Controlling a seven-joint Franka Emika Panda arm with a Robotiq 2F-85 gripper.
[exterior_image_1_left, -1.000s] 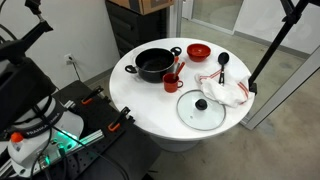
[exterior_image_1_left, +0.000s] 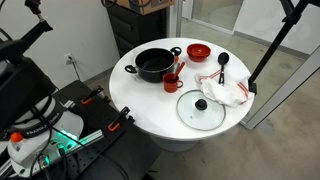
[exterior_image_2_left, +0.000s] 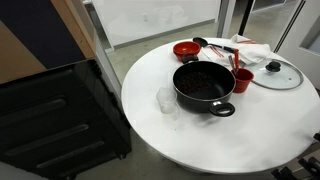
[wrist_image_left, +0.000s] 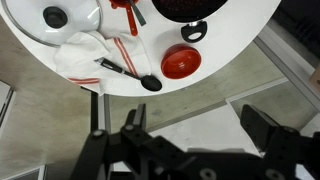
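Observation:
In the wrist view my gripper is open, its two dark fingers wide apart and nothing between them. It hangs above the far edge of the round white table, near the red bowl (wrist_image_left: 181, 61). A black pot (exterior_image_1_left: 155, 65) stands on the table, with dark contents (exterior_image_2_left: 205, 82) inside. Beside the pot is a red mug (exterior_image_1_left: 171, 83) holding red-handled utensils. A black ladle (exterior_image_1_left: 222, 66) lies across a white towel with red stripes (exterior_image_1_left: 232, 91). The glass lid (exterior_image_1_left: 202, 110) with its black knob lies flat near the mug.
A clear, crumpled-looking item (exterior_image_2_left: 167, 101) sits left of the pot in exterior view 2. The near part of the white table (exterior_image_1_left: 140, 108) is bare. Beyond it stands a black drawer unit (exterior_image_2_left: 60, 120).
Dark parts, seemingly of my arm or gripper, now show at the top edge of exterior view 1, where earlier the cabinet was clear. The table items have stayed put.

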